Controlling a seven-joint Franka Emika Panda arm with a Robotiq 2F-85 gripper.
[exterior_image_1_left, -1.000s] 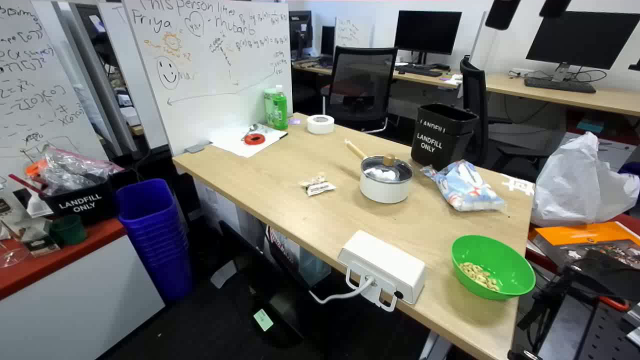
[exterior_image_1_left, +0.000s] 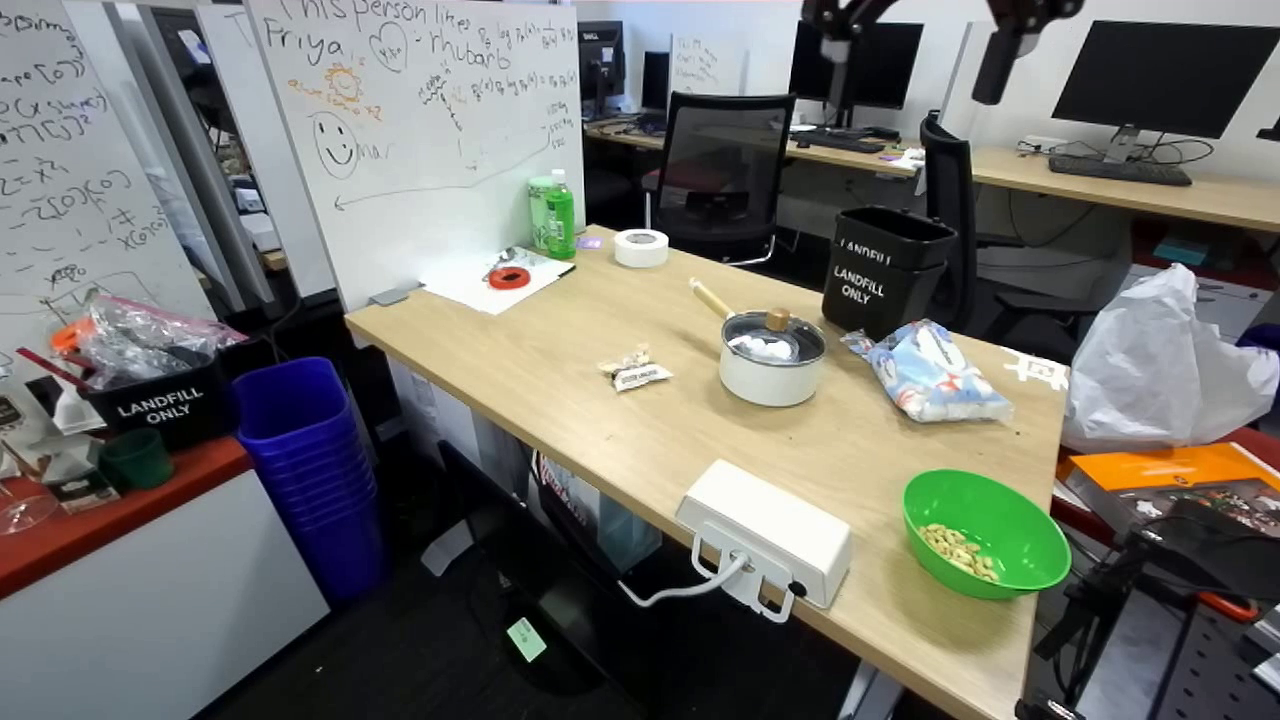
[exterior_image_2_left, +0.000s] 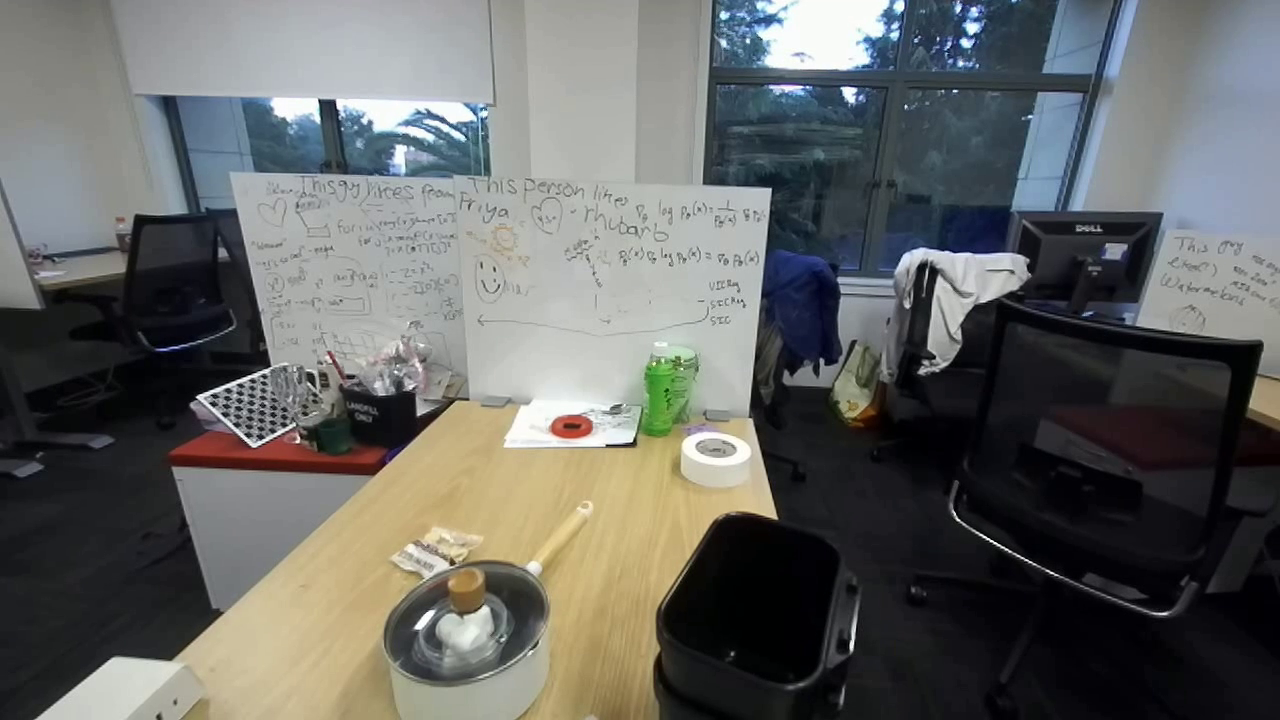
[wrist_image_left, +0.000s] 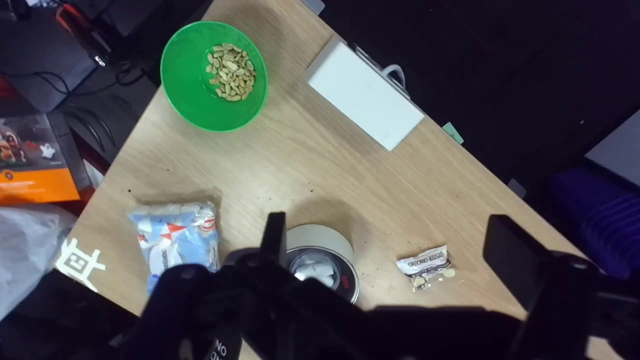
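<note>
High above the table, my gripper (exterior_image_1_left: 915, 78) enters the top of exterior view 1. Its dark fingers (wrist_image_left: 274, 231) stand wide apart in the wrist view, with nothing held between them. Below is a white pot (exterior_image_1_left: 769, 377) with a glass lid, a wooden knob (exterior_image_2_left: 467, 587) and white pieces visible through the glass. A small cracker packet (wrist_image_left: 425, 263) lies near the pot. The green bowl (wrist_image_left: 186, 90) at the table's corner contains a pile of pale nut-like pieces (wrist_image_left: 231, 72). Beside the pot rests a blue-and-white bag (exterior_image_1_left: 933, 374).
A white box (exterior_image_1_left: 768, 522) with a cable sits on the table edge. Black bins (exterior_image_2_left: 750, 600) stand by the pot, tape (exterior_image_1_left: 641, 248) and a green bottle (exterior_image_2_left: 657, 394) farther back. Bare wood lies between bowl and pot.
My gripper has moved left and slightly lower in exterior view 1, its fingers appearing farther apart there. The objects on the table look unmoved.
</note>
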